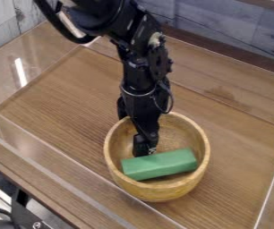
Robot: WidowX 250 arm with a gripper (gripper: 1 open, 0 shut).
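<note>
A round yellow bowl [187, 188] sits on the wooden surface at the lower middle. A green block [161, 165] lies in its front part. My black gripper [144, 139] reaches down from the top into the back of the bowl, behind the block. Its fingertips are dark and hard to make out, so whether it is open or shut, or holds anything, I cannot tell.
The wooden surface [50, 107] is bare to the left, right and back of the bowl. A pale wall stands at the upper left, and black cables lie at the lower left corner.
</note>
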